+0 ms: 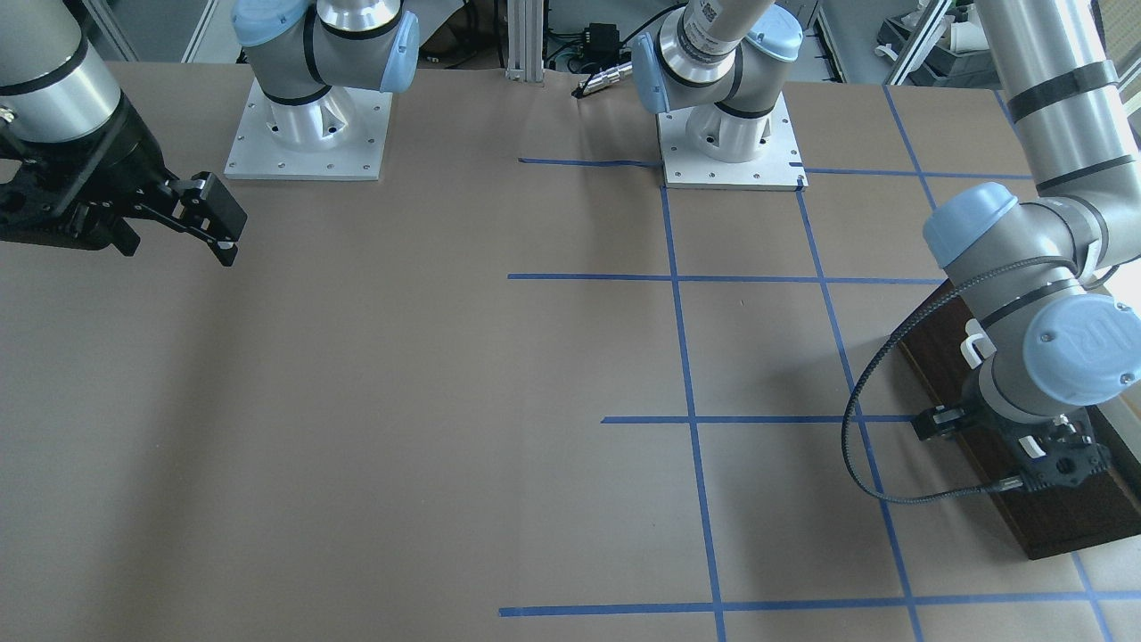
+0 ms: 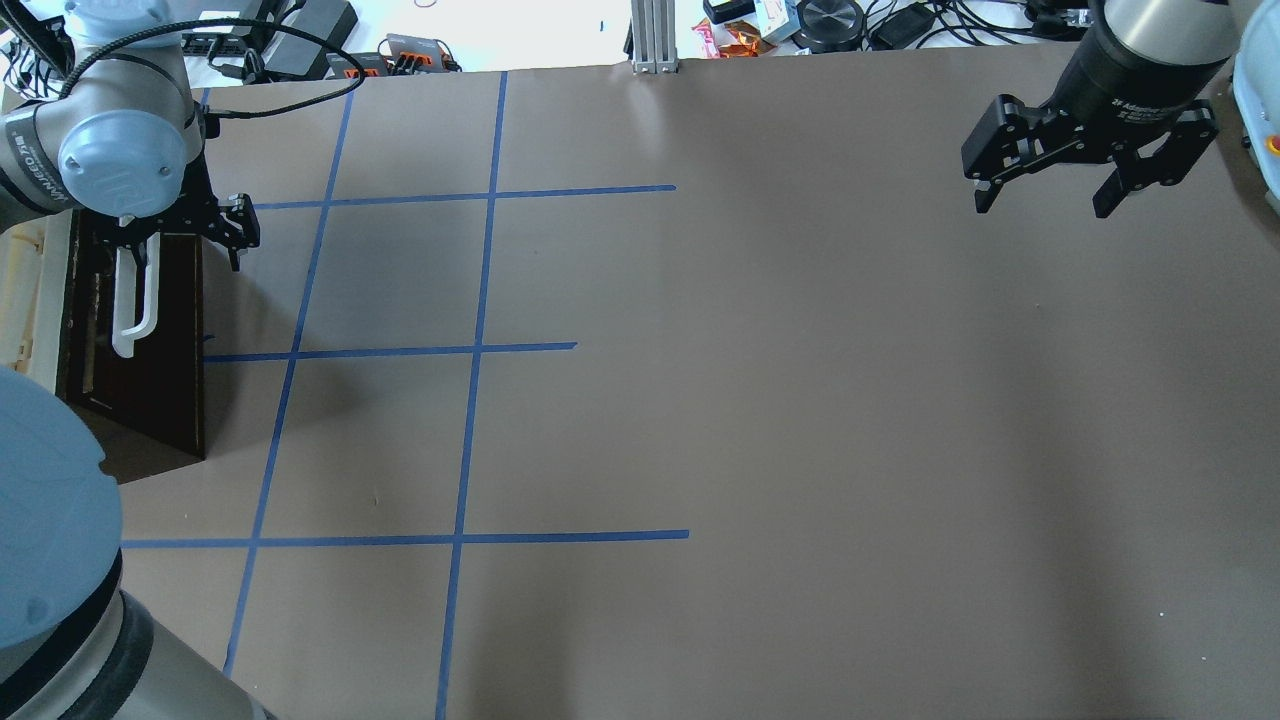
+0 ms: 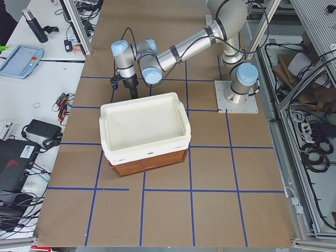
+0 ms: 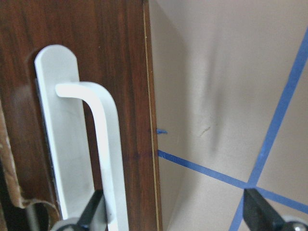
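Note:
A dark wooden box [image 1: 1070, 512] with a cream interior [image 3: 145, 126] sits on the taped table. On its outer face is a white bar handle [image 4: 108, 139], also visible in the top view [image 2: 149, 300]. My gripper is at that face, fingers spread apart; the left finger [image 4: 94, 211] meets the lower part of the handle, and the right finger is out over the table beside the box. The gripper reads as open, with the handle's bar between both fingertips, the left one hooked behind it.
A second black gripper [image 2: 1074, 168] hangs at the opposite side, well away. Other arm bases [image 1: 310, 160] stand along the back edge. The middle of the table [image 2: 780, 396] is bare.

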